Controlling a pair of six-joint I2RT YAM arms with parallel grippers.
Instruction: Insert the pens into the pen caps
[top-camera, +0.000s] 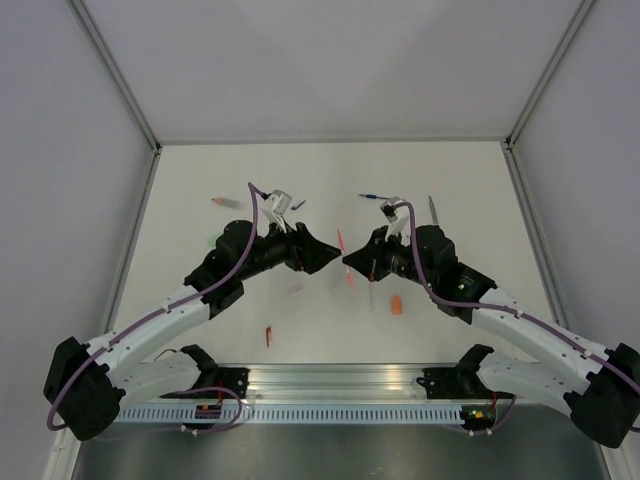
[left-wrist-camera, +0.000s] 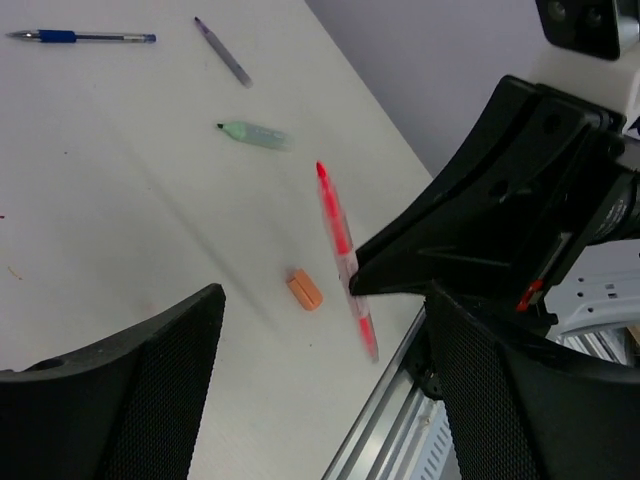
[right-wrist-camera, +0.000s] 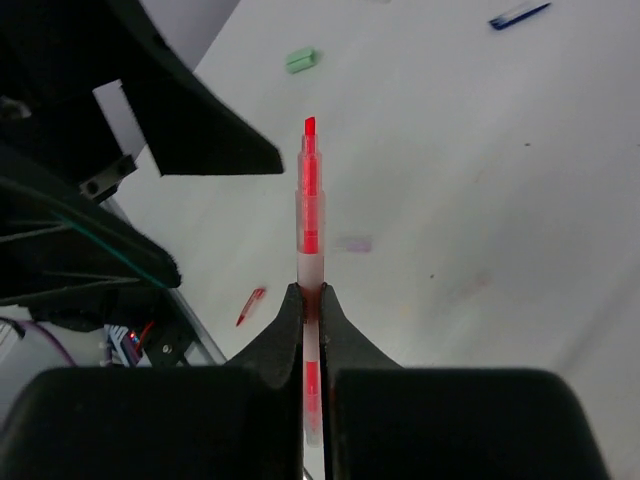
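A red pen (top-camera: 340, 240) stands roughly upright between my grippers, held in my right gripper, which is shut on it. In the left wrist view the pen (left-wrist-camera: 337, 230) shows with its red tip up beside the right gripper. My left gripper is open, its fingers apart on either side of the view, facing the pen; nothing shows between them up close.
On the white table lie a blue pen (left-wrist-camera: 95, 37), a grey pen (left-wrist-camera: 220, 50), a green pen (left-wrist-camera: 253, 136), an orange cap (left-wrist-camera: 305, 289), a green cap (right-wrist-camera: 301, 60) and a small red pen (right-wrist-camera: 250, 305). The middle is mostly clear.
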